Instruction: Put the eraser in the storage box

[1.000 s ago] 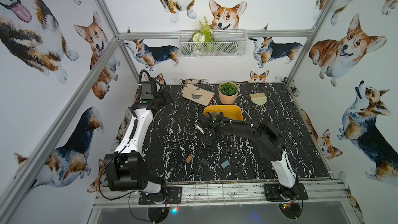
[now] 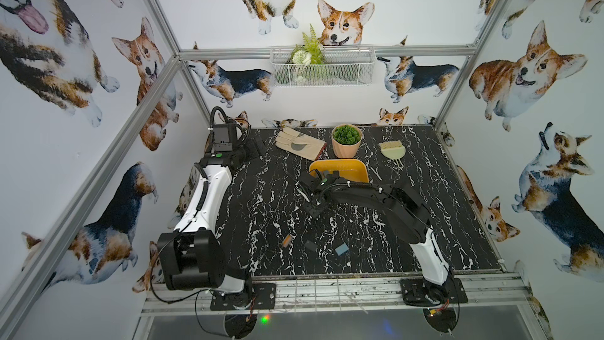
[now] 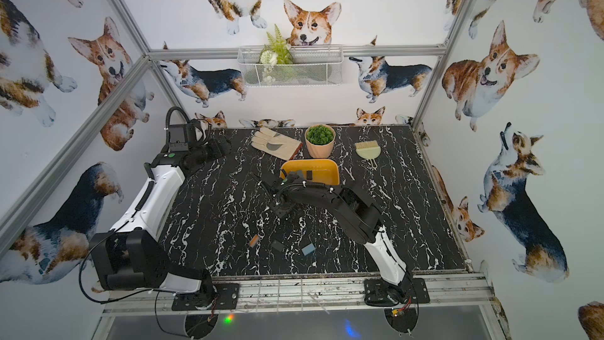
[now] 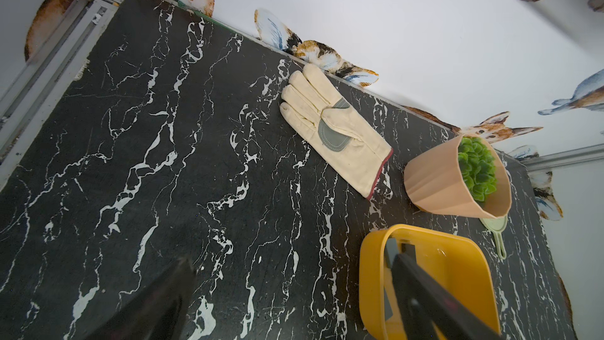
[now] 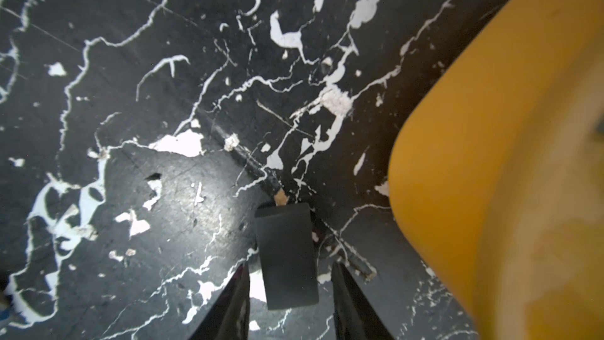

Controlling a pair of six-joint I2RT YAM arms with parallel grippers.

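Observation:
A dark grey eraser block (image 5: 286, 258) lies on the marble table beside the yellow storage box (image 4: 484, 277), which holds some dark pieces. My right gripper is low over the eraser, its fingers parted at either side of the block's near end; contact is unclear. In both top views it hides the area left of the box. My left gripper hangs over the left back of the table, open, only blurred fingertips showing in its own view.
A glove (image 4: 333, 138), potted plant (image 2: 346, 141) and green brush (image 2: 392, 150) stand or lie at the back. An orange block (image 2: 286, 240), dark block (image 2: 310, 246) and blue block (image 2: 341, 249) lie at the front. The left middle is clear.

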